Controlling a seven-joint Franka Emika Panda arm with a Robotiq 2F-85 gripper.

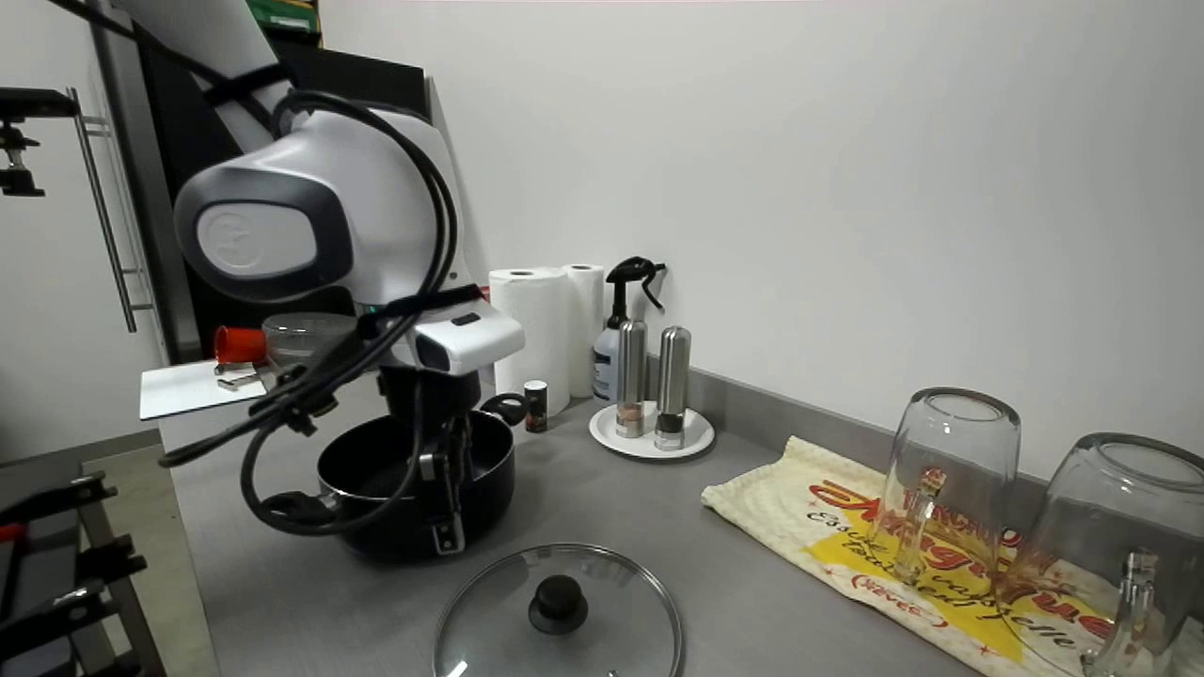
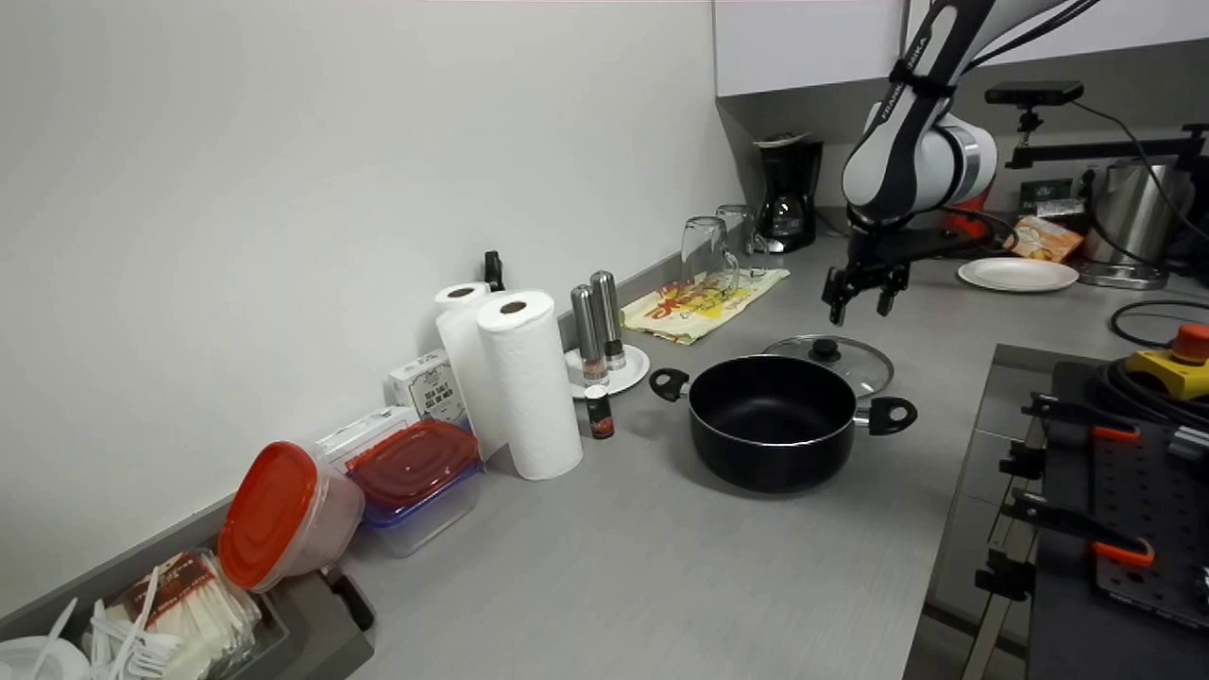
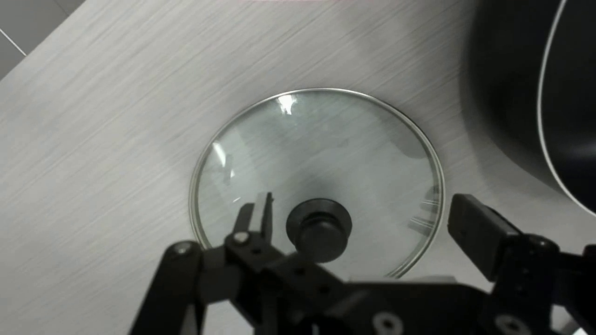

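Observation:
A round glass lid (image 3: 357, 150) with a metal rim and a black knob (image 3: 322, 231) lies flat on the counter. My gripper is open above it, its fingers wide apart and empty; the knob shows in the gap, closer to the left finger (image 3: 243, 217). In exterior view 2 the gripper (image 2: 863, 304) hangs over the lid (image 2: 867, 361), clear of the knob. A black two-handled pot (image 2: 771, 453) stands uncovered beside the lid and looks empty. From exterior view 1, the gripper (image 1: 443, 496) hides part of the pot (image 1: 372, 451).
Two metal grinders (image 1: 652, 384) stand on a white plate (image 1: 691, 442), near a small spice jar (image 1: 536, 406) and paper towel rolls (image 1: 530, 327). Upturned glass mugs (image 1: 954, 463) rest on a printed cloth (image 1: 779, 485) by the wall. Bare counter (image 2: 635, 567) lies before the pot.

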